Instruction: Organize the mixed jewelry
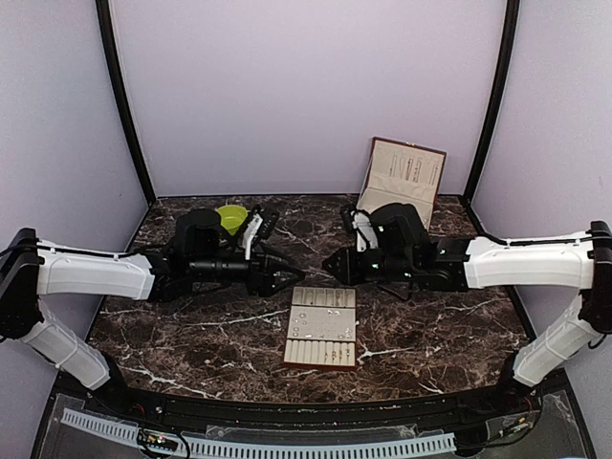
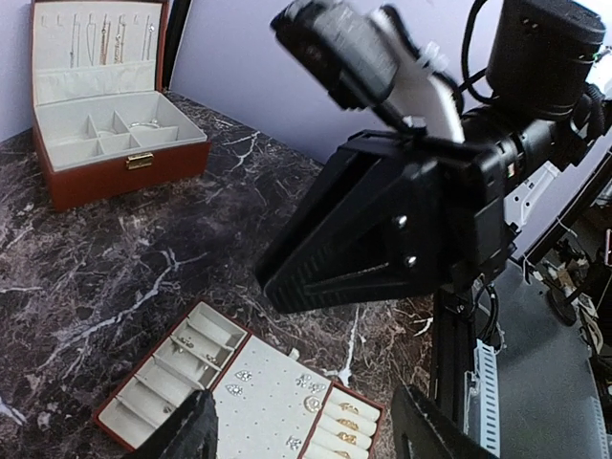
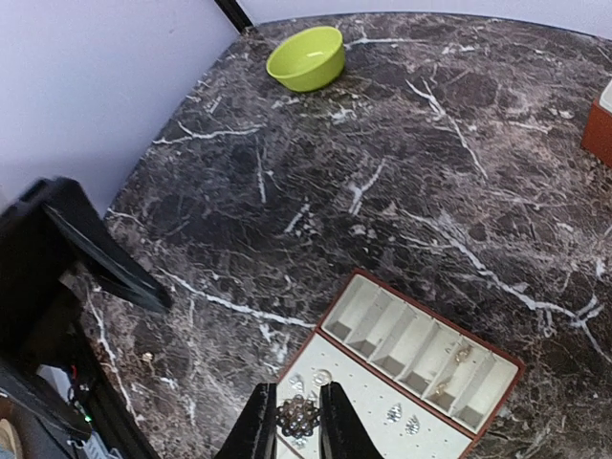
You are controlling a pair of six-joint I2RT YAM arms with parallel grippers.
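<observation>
The brown-rimmed jewelry tray (image 1: 320, 366) lies on the marble table between my arms. Earrings (image 2: 312, 404) sit on its middle pad, with several rings (image 2: 346, 424) in the slots at one end. Over the tray's far side, my right gripper (image 1: 335, 269) is shut on a small silvery piece of jewelry (image 3: 298, 415); its exact kind is unclear. Facing it closely from the left, my left gripper (image 1: 290, 276) is open, its fingers (image 2: 196, 426) wide apart with nothing between them.
An open brown jewelry box (image 2: 124, 182) stands at the back right, necklaces hanging in its lid. The yellow-green bowl (image 3: 308, 59) is at the back left, partly behind my left arm in the top view. Bare marble surrounds the tray.
</observation>
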